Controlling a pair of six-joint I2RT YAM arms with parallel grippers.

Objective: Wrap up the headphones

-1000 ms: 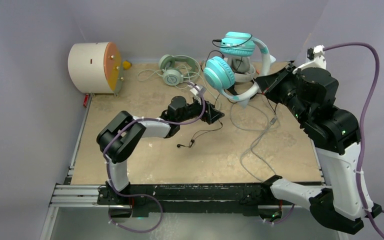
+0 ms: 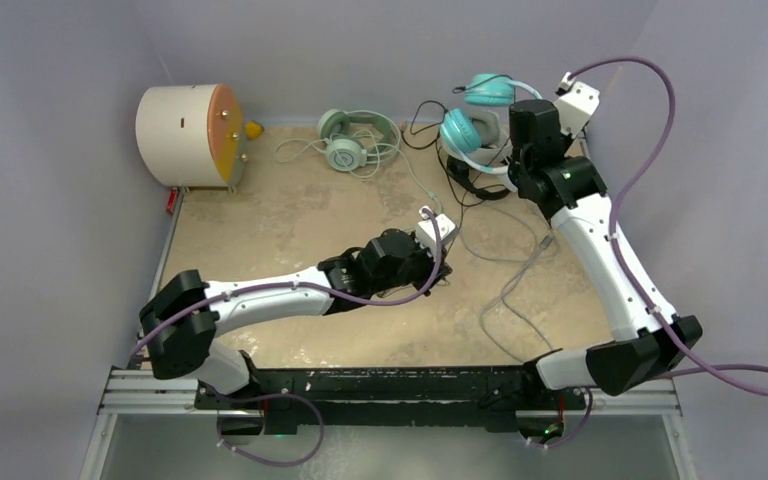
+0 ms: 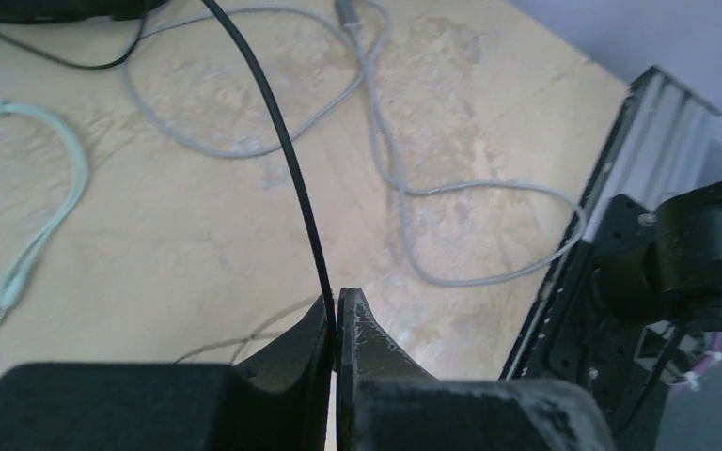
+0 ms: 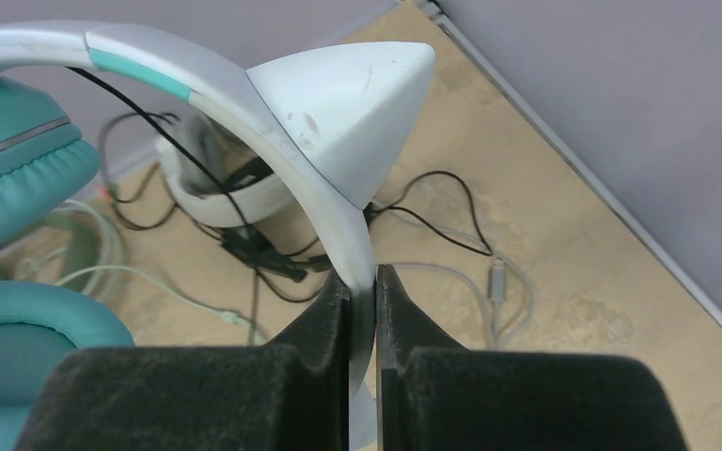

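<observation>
In the top view the teal-and-white headphones are at the back right, above the white bowl-like piece. My right gripper is shut on their white headband; in the right wrist view the band passes between its fingers, with the teal cushions at the left. Near the middle of the table stands my left gripper. Its fingers are closed on a thin black cable, which runs upward out of the left wrist view. From above, the left arm hides much of the cable.
Pale green headphones lie at the back centre with their cord. A white drum with an orange face stands back left. A grey cable is spread over the right side. The left part of the table is otherwise clear.
The right arm has swung left and looks lower, with the headphones still in its gripper. My left arm has stretched out, its gripper shifting toward the table's front. The loose ends of a pair of earphones are now hidden under it.
</observation>
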